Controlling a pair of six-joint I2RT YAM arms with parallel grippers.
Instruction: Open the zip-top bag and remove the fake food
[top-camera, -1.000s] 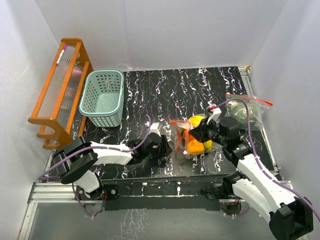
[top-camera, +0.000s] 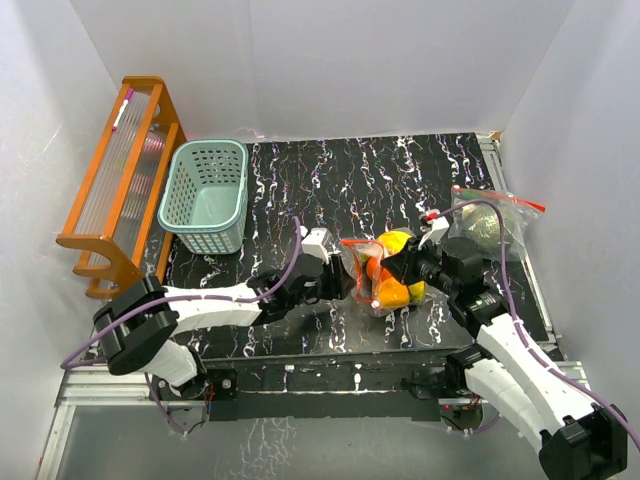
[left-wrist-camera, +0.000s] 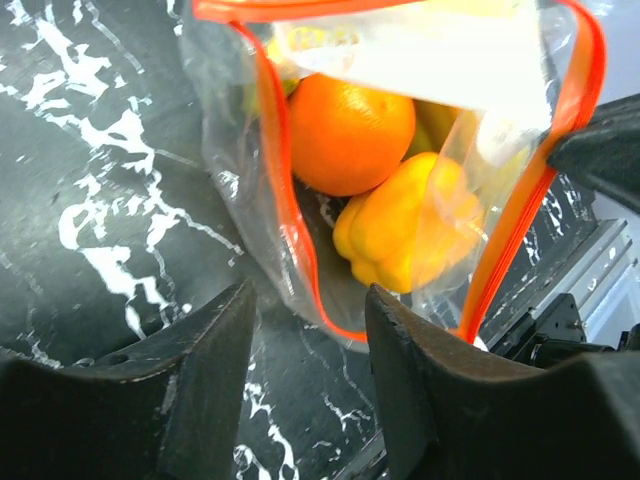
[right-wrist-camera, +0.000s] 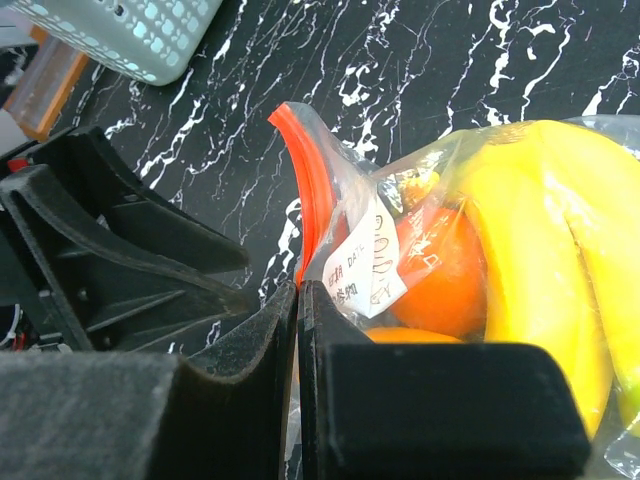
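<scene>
The zip top bag (top-camera: 365, 255) holds fake food: an orange (left-wrist-camera: 350, 130), a yellow pepper (left-wrist-camera: 400, 225) and bananas (right-wrist-camera: 530, 240). Its mouth gapes toward my left gripper, whose fingers are parted just short of the red zip edge, nothing seen between them. My right gripper is shut on the bag's zip edge, which rises from between its fingertips in the right wrist view.
A pale green basket (top-camera: 200, 200) stands at the left beside a wooden rack (top-camera: 95, 243). Another zip bag (top-camera: 500, 225) lies at the right. The table's back middle is clear.
My left gripper has shifted about, now farther right and higher in the top view, closer to the bag's mouth. The right gripper and bag look nearly unchanged.
</scene>
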